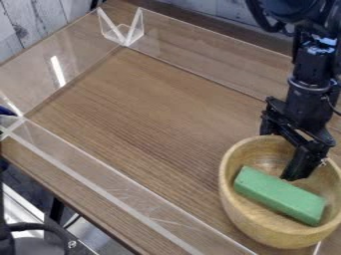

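Observation:
A wooden bowl sits at the lower right of the table, with a green block lying inside it. My black gripper reaches down from the top right into the back of the bowl, just behind the block. Its fingers stand apart, and I see nothing held between them.
The wooden table is clear across its middle and left. Clear plastic brackets stand at the back left edge, and a clear strip runs along the near left edge. A black object is at the bottom left corner.

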